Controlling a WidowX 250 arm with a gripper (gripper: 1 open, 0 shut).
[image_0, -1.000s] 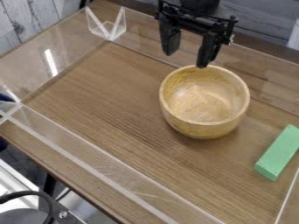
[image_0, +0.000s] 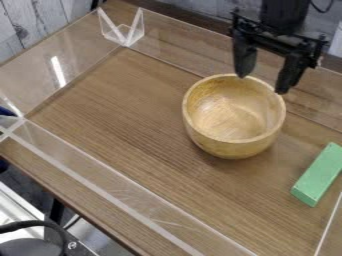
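My black gripper (image_0: 267, 62) is above the back rim of a round, light wooden bowl (image_0: 233, 130), at the upper right of the camera view. It is open, with its two dark fingers apart and nothing visible between them. The bowl stands upright on the brown wooden table (image_0: 107, 140) and looks empty.
A green rectangular block (image_0: 317, 173) lies at the right, front of the bowl. A clear angular piece (image_0: 120, 28) is at the back left. A dark cable (image_0: 38, 235) is at the lower left corner. The left and middle front of the table are clear.
The gripper has moved to the right along the back of the bowl. The bowl and green block have not visibly moved.
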